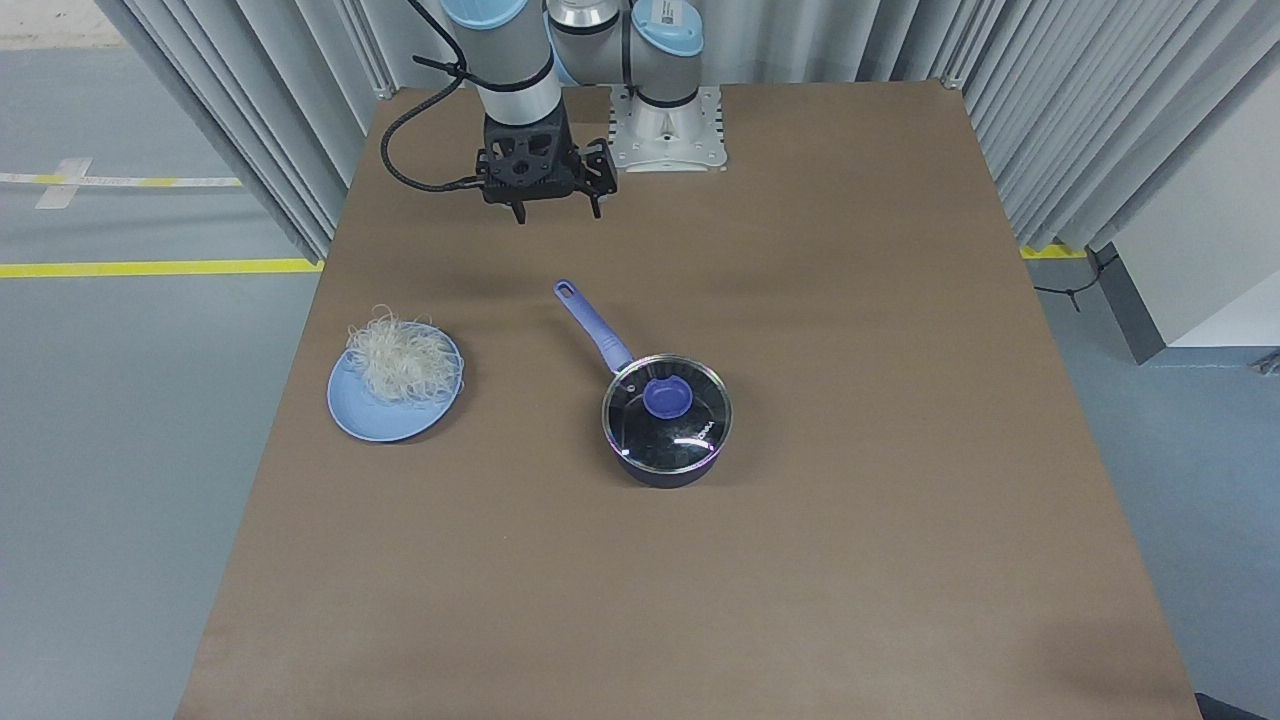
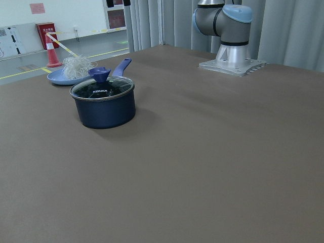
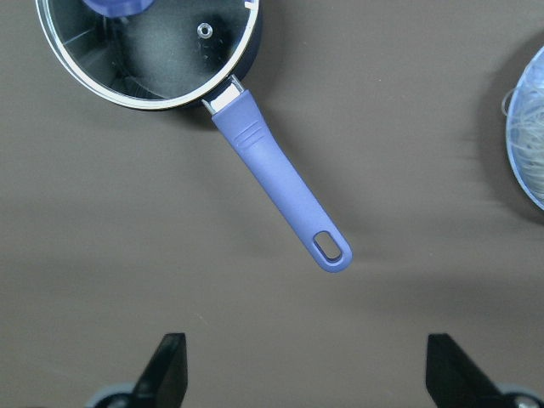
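Note:
A dark blue saucepan with a glass lid and blue knob stands mid-table, its blue handle pointing back toward the arm. A blue plate holding a pile of pale noodle-like strands lies to the left in the front view. My gripper hangs near the back of the table, above and behind the handle, open with nothing between its fingers. In the wrist view the handle lies ahead of the open fingers.
The arm's base is mounted at the table's back edge. The table is clear to the right and at the front. Grey curtains hang behind it.

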